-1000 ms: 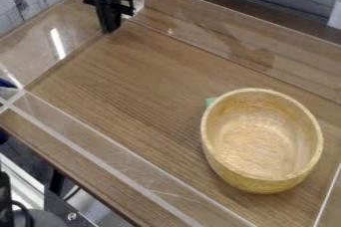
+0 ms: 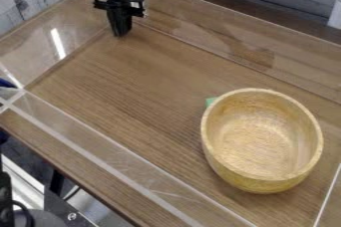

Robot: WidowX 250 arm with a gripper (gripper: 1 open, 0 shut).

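Note:
The black gripper is at the far upper left of the wooden table, low over its surface near the back edge. It is small and dark here, so its fingers are hard to make out, and I see no object clearly between them. A large round wooden bowl sits empty at the lower right, far from the gripper. A small green item shows just behind the bowl's left rim, mostly hidden.
The middle of the wooden table is clear. Clear plastic panels run along its left part. Grey wood-patterned walls stand along the back. A dark metal frame is at the lower left corner.
The gripper has shifted slightly to the right, staying at the back left. The bowl and green item are unchanged.

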